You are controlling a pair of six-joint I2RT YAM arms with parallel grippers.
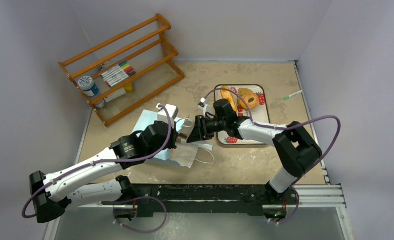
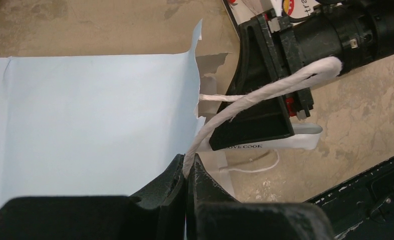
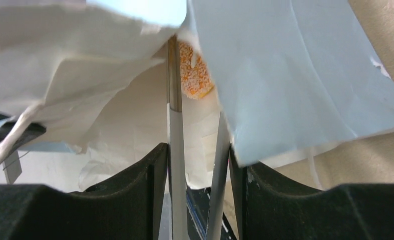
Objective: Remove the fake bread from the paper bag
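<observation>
The pale blue paper bag (image 2: 99,120) lies on its side, its mouth facing right. My left gripper is shut on the bag's twisted white handle (image 2: 262,95) beside the mouth. My right gripper stands open at the mouth, with metal tongs (image 3: 176,145) between its fingers; the fingers seem to touch the tongs' arms. Those arms reach into the bag, and their folded end (image 2: 307,137) sticks out to the right of the gripper. Deep inside shows orange fake bread with pale specks (image 3: 194,75), close to one tong tip. Paper hides the other tip.
Right of the bag, a strawberry-patterned tray (image 1: 244,145) holds several fake breads. A wooden rack (image 1: 159,37) with a jar and pens stands at the back left. A loose lower handle (image 1: 207,161) lies near the front, where the table is clear.
</observation>
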